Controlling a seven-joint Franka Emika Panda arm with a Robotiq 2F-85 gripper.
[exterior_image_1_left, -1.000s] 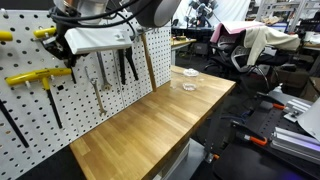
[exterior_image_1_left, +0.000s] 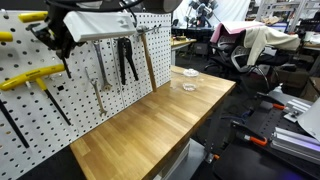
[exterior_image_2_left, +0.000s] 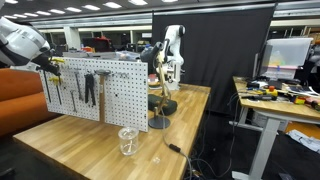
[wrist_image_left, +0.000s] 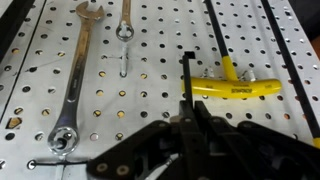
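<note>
A yellow T-shaped handle (wrist_image_left: 240, 87) with a dark shaft (wrist_image_left: 214, 28) hangs on the white pegboard. In exterior view 1 the same handle (exterior_image_1_left: 32, 76) sits tilted, its right end higher, and its shaft (exterior_image_1_left: 55, 102) slants down to the right. My gripper is at the handle's end nearest the wrenches, its fingers closed on a thin black piece. Dark gripper parts hide the piece's held end. The thin black piece (wrist_image_left: 187, 70) sticks out beside the handle's end. In exterior view 2 the gripper (exterior_image_2_left: 54, 66) is small, at the board's left part.
A combination wrench (wrist_image_left: 76, 75) and a smaller wrench (wrist_image_left: 125, 30) hang beside the handle. Another yellow-handled tool (exterior_image_1_left: 5, 36) hangs above it, with more tools farther along the board. Clear containers (exterior_image_1_left: 190, 85) stand on the wooden table (exterior_image_1_left: 150, 125); its middle is bare.
The gripper has moved slightly up and left in exterior view 1. The yellow handle, only slightly tilted before, is now tilted more with its right end raised, and its shaft has swung to a greater slant.
</note>
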